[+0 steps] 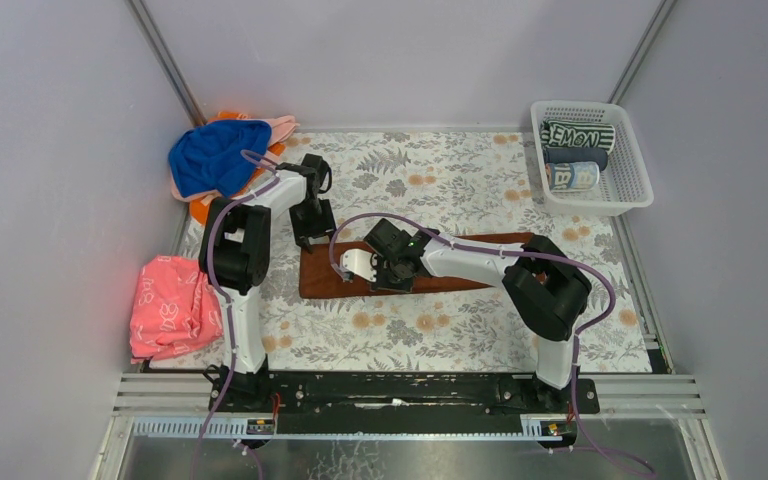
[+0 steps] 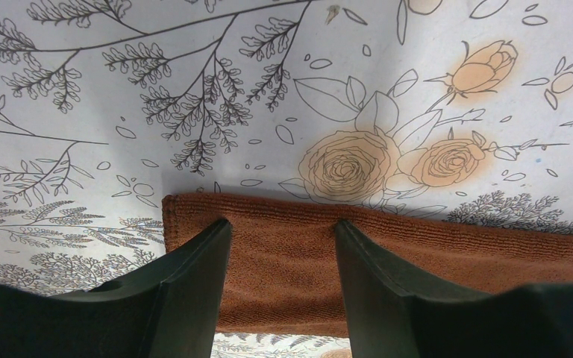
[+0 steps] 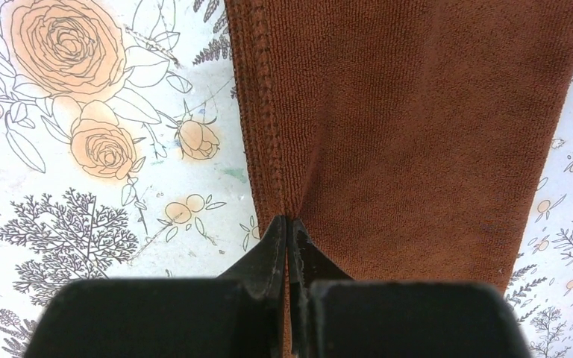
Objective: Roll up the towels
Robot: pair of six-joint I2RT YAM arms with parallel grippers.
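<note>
A brown towel (image 1: 320, 274) lies as a long flat strip across the middle of the table, its centre partly hidden under my right arm. In the left wrist view, my left gripper has its fingers spread apart over the towel (image 2: 283, 268), at the long edge near the left corner. Nothing is pinched there. The right gripper has its fingertips together at the towel's layered edge (image 3: 265, 112). A crease runs up the cloth from those tips, but no cloth shows clearly between them.
At the back right stands a white basket (image 1: 632, 190) holding several rolled towels (image 1: 575, 177). Blue, orange and pink towels (image 1: 215, 160) are heaped at the back left, with a coral towel (image 1: 175, 310) in front. The patterned table is bare behind and before the strip.
</note>
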